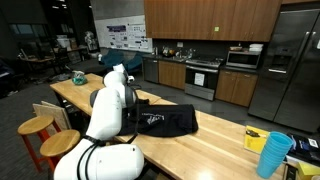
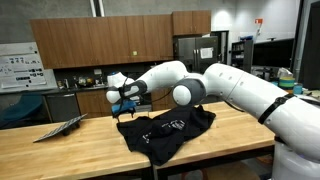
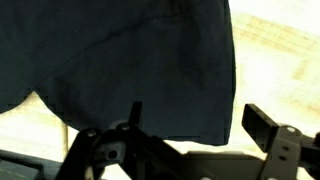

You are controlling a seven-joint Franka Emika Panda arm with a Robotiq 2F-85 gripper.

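Observation:
A black cloth [image 1: 168, 119] lies spread and rumpled on the wooden table, partly hidden by the arm in the first exterior view. The second exterior view shows the cloth [image 2: 160, 140] reaching across the table beneath the arm. Seen from the wrist, a broad dark panel of the cloth [image 3: 150, 70] fills much of the view, with a corner near the lower right. My gripper is open above that part, its two fingers wide apart. Nothing is held between them; contact with the cloth cannot be told.
Blue cups [image 1: 273, 155] and a yellow item [image 1: 256, 139] stand at the table's near right. A dark flat object [image 2: 72, 122] lies at the left in the second exterior view. Bare table [image 2: 50, 150] shows left of the cloth; stools [image 1: 38, 124] stand beside the table.

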